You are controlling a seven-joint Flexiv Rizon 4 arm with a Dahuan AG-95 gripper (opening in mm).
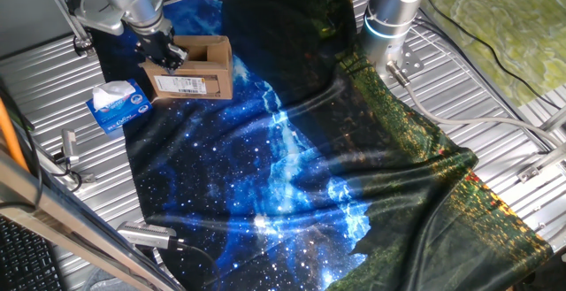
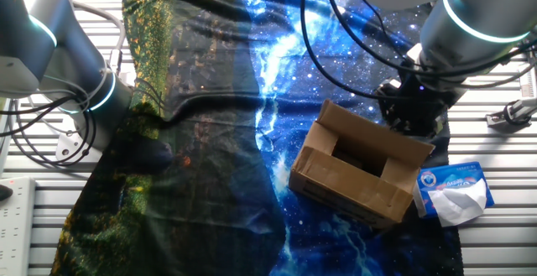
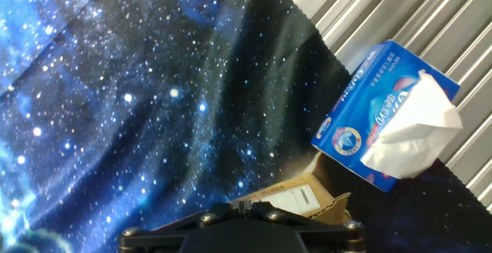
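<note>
My gripper (image 1: 170, 63) hangs over the left side of the open cardboard box (image 1: 218, 72), pointing downward. In exterior view 2 the dark gripper (image 2: 413, 115) is near the box's raised flap, and cables cross in front of the arm. Along the bottom edge of the wrist view, the fingers (image 3: 243, 207) appear together at the middle, with nothing visible between them. Part of the cardboard box (image 3: 296, 195) shows just beyond them. Beside the box sits a blue tissue box (image 3: 367, 107) with a white tissue (image 3: 419, 130) sticking out of its top.
A wrinkled cloth (image 1: 256, 176) with a starry print covers much of the slatted metal table (image 1: 93, 167). Its middle is clear. A grey arm column (image 1: 389, 30) stands at the back right with cables. A small device (image 1: 146, 234) lies at the front left.
</note>
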